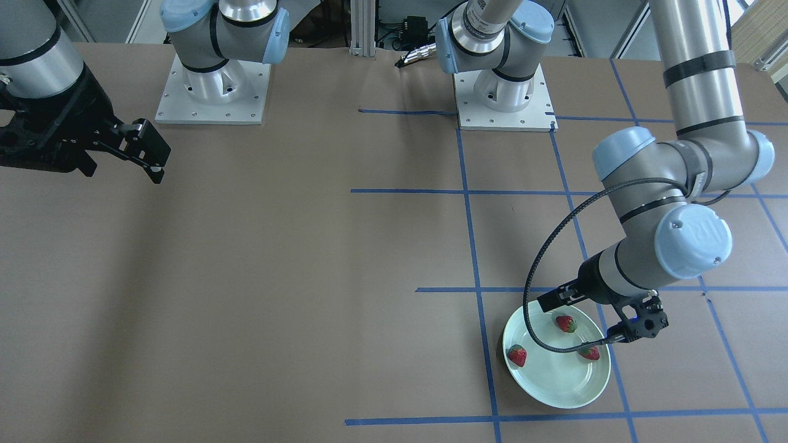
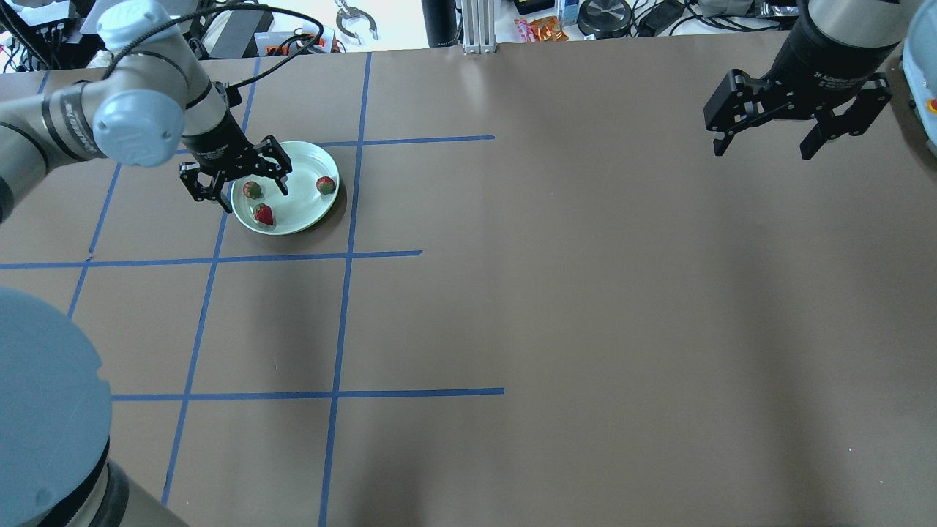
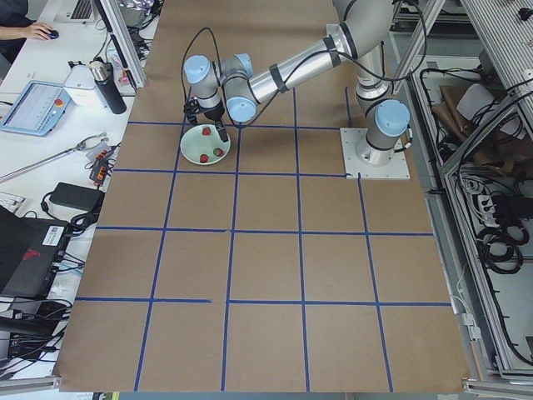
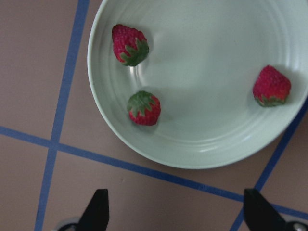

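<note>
A pale green plate point(image 1: 554, 376) holds three strawberries: one at the back point(image 1: 566, 322), one at the left point(image 1: 517, 355), one at the right point(image 1: 589, 354). In the left wrist view they lie apart on the plate point(image 4: 202, 134). My gripper point(image 2: 255, 196) hangs over the plate's edge in the top view; in the left wrist view its two fingertips point(image 4: 175, 209) are far apart, open, with nothing between them.
Blue tape marks a grid on the brown table point(image 2: 527, 307). Other arms stand at its edges, one with a black gripper point(image 2: 790, 118). The table beside the plate is clear.
</note>
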